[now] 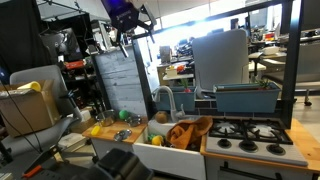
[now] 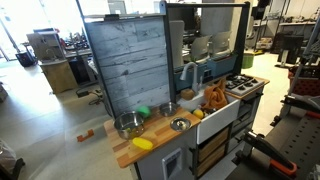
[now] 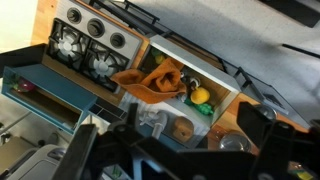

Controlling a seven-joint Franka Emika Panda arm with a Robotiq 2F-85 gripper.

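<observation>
My gripper (image 1: 138,52) hangs high above the counter, at the left of the sink. In the wrist view its two dark fingers stand wide apart at the lower edge, open and with nothing held between them. Far below lies the white sink (image 3: 218,76), holding an orange cloth (image 3: 153,86) and some green and yellow produce (image 3: 200,97). A brown round thing (image 3: 183,128) sits beside the faucet. Metal pots (image 2: 129,124) and a metal bowl (image 2: 180,125) stand on the wooden counter, with a yellow item (image 2: 143,143) and a green one (image 2: 143,112) near them.
A gas stove (image 1: 253,136) lies right of the sink. Behind it is a blue shelf (image 1: 247,101). Dark upright posts (image 1: 290,60) and a grey plank panel (image 2: 130,65) frame the counter's back. Open air surrounds the gripper.
</observation>
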